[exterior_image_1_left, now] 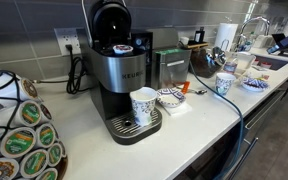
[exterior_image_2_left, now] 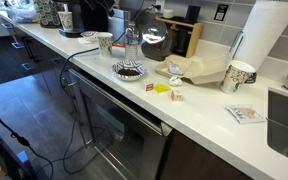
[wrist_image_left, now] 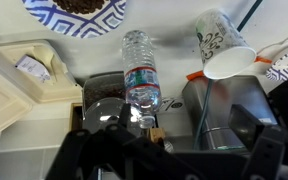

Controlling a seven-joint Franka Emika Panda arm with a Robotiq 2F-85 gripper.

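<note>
My gripper stands open in the wrist view, its dark fingers spread wide at the lower part of the picture with no object held. Between and beyond them is a clear plastic bottle [wrist_image_left: 141,75] with a red and blue label. A patterned paper cup [wrist_image_left: 222,45] stands to the bottle's right. Over at the upper left is a patterned bowl [wrist_image_left: 112,14] with dark brown contents. Exterior view 2 shows the same bottle [exterior_image_2_left: 132,45], cup [exterior_image_2_left: 104,43] and bowl [exterior_image_2_left: 129,71] near the counter's front edge.
A coffee maker [exterior_image_1_left: 121,70] with its lid raised has a paper cup [exterior_image_1_left: 144,106] on its drip tray. Beside it stands a rack of coffee pods [exterior_image_1_left: 20,142]. A paper towel roll [exterior_image_2_left: 266,30] and a sink [exterior_image_2_left: 286,125] lie at the other end. A cable crosses the counter.
</note>
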